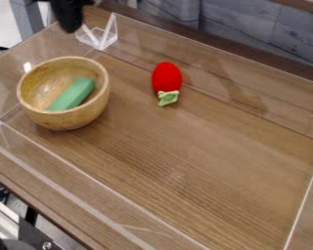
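Observation:
A wooden bowl [64, 112] sits at the left of the table, with a long green object [71, 93] lying inside it. My gripper [64, 21] is a dark, blurred shape at the top left edge, above and behind the bowl and mostly out of frame; its fingers cannot be made out.
A red object with a green tip [167, 80] lies right of the bowl. A clear plastic object [99, 35] stands behind the bowl. The wooden table [199, 176] is clear at the front and right. A wall runs along the back right.

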